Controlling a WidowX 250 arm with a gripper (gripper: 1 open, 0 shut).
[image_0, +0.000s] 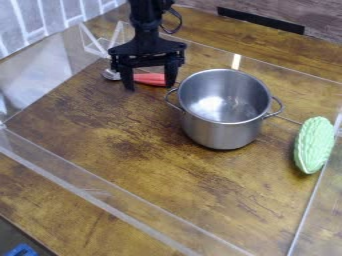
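Observation:
My black gripper (146, 78) is open, low at the upper middle of the table. Just behind and between its fingers lies a red object (151, 79), partly hidden by the gripper, with a silvery piece (112, 73) at its left end. A large steel pot (222, 125) with two side handles stands to the right of the gripper. A pale green cabbage-like object (314, 145) lies at the far right.
The wooden table (120, 180) is bare in the front and at the left. Clear walls or edges border it on the left and right. A small blue item (16, 250) shows at the bottom-left corner.

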